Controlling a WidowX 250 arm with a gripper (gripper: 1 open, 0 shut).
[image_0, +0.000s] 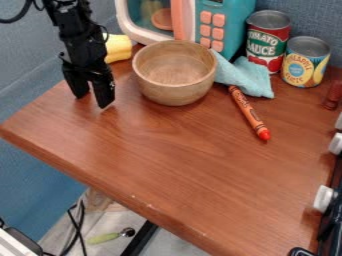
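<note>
The black gripper (94, 94) hangs at the left over the wooden table (160, 170), left of a wooden bowl (174, 85). Its fingers are parted and point down, with no object visible between them. A yellow object (116, 48) is partly hidden behind the arm. An orange crayon with a red tip (251, 117) lies right of the bowl, beside a light blue cloth (247, 77).
A toy microwave (214, 25) stands at the back, with a tomato can (267, 40) and another can (305, 62) to its right. A small brown bottle (334, 95) and black equipment (329, 215) line the right edge. The front table is clear.
</note>
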